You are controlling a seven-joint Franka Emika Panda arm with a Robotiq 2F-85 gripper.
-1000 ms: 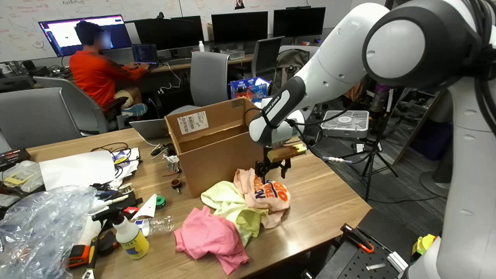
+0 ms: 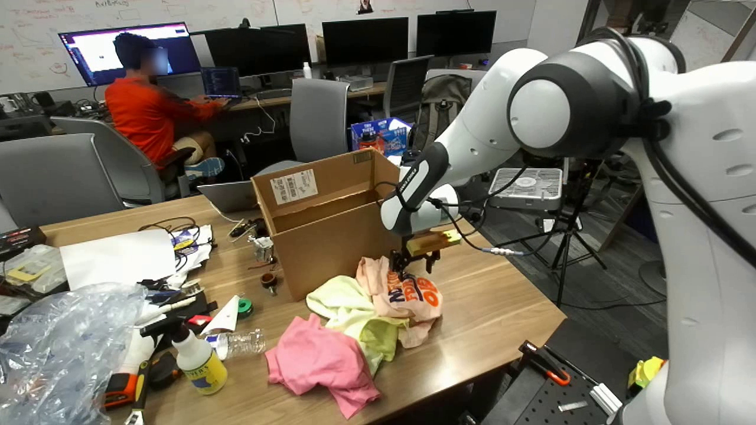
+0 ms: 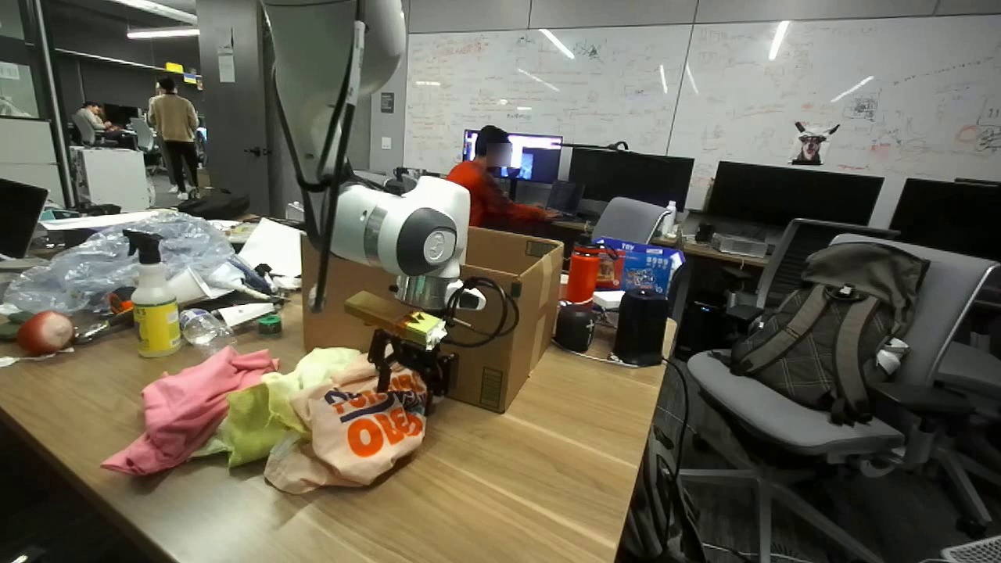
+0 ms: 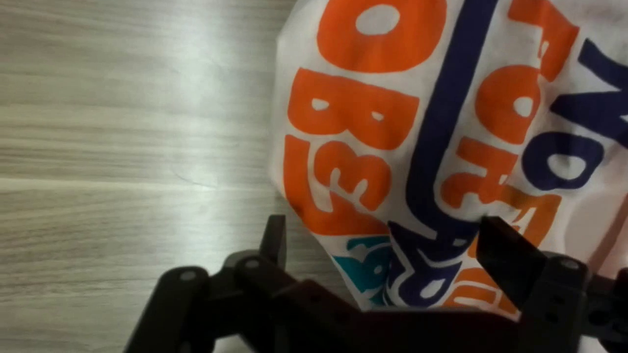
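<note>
A peach cloth with orange and navy lettering lies crumpled on the table, in front of the cardboard box. My gripper is open close above its box-side edge. In the wrist view the lettered cloth passes between the spread fingers of my gripper, and bare wood shows beside the left finger. Whether the fingertips touch the fabric I cannot tell. A yellow-green cloth adjoins the peach one, and a pink cloth lies beyond that.
The open-topped cardboard box stands right behind the cloths and my gripper. A spray bottle, a plastic bottle and a clear plastic bag crowd the left side. Bare table stretches to the right edge.
The gripper has come down slightly toward the peach cloth, and the arm's upper links have shifted left in the first exterior view. The cloths lie as before.
</note>
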